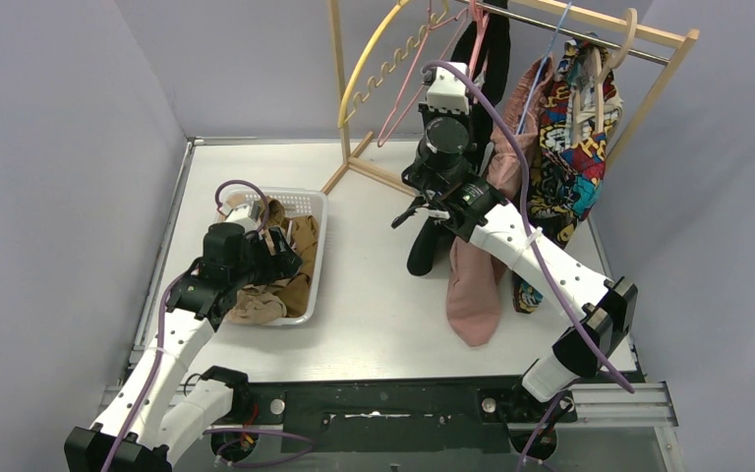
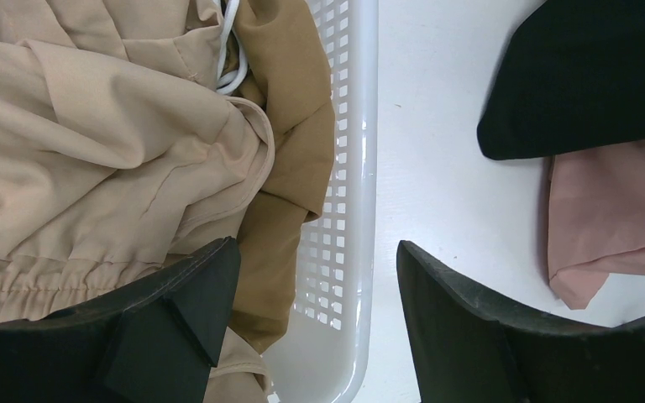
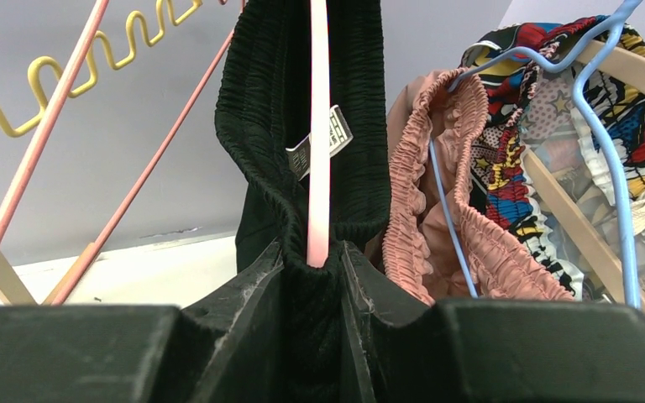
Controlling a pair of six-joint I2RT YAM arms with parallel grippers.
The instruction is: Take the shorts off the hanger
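Black shorts [image 3: 256, 109] hang on a pink hanger [image 3: 319, 134] in the right wrist view, a white label showing inside the waistband. My right gripper is shut on a bunched part of the black cloth, right at the lower end of the pink bar. From the top view, the black cloth [image 1: 433, 246] hangs down behind my right arm. My left gripper is open over the right rim of a white basket [image 2: 357, 168], with no cloth between its fingers.
Tan and brown clothes [image 2: 117, 151] fill the basket. Pink shorts [image 1: 474, 295] and a patterned garment [image 1: 570, 128] hang to the right of the black ones. An empty yellow hanger [image 1: 366, 59] is at the left of the rack. The middle of the table is bare.
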